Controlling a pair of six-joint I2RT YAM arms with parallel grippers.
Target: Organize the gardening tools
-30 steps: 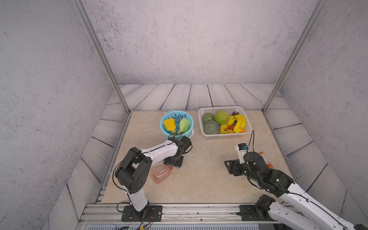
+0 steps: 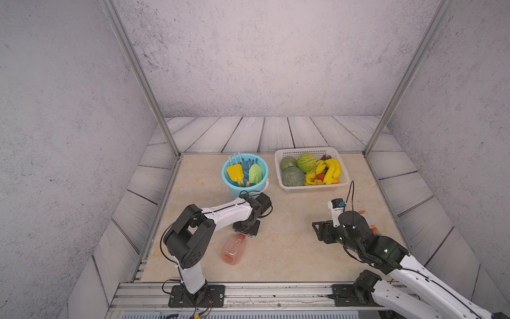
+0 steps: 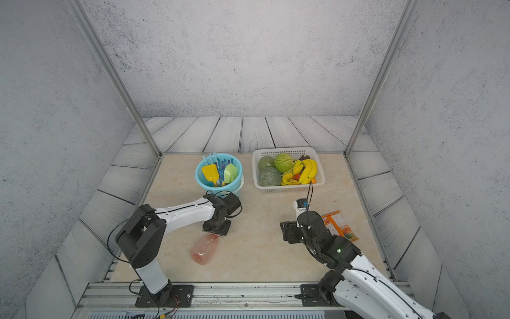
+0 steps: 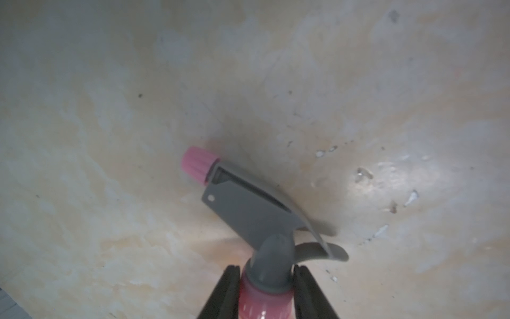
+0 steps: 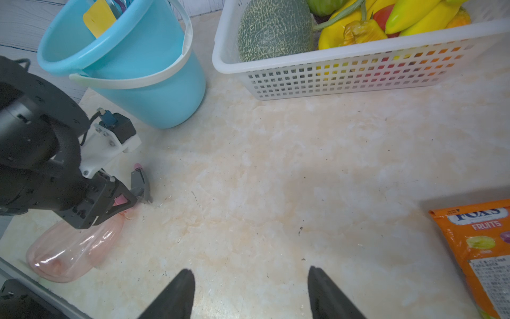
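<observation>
A pink spray bottle [image 2: 233,248] lies on its side at the front left. My left gripper is at its neck, fingers on either side of the pink collar below the grey trigger head [image 4: 246,210]; whether it grips cannot be told. A light blue bucket [image 3: 219,188] behind holds gardening tools, including a yellow shovel [image 2: 235,173] and a green trowel [image 2: 255,173]. My right gripper stands open at the right, with nothing between its fingers.
A white basket [image 5: 340,69] of fruit and vegetables stands at the back right. An orange bag [image 3: 340,226] lies at the right, partly behind my right arm. The middle of the tabletop [image 5: 318,159] is clear.
My left gripper has moved a little right and toward the front, and the bottle has shifted right and forward with it, turning more upright in the view. The right arm is nearly still.
</observation>
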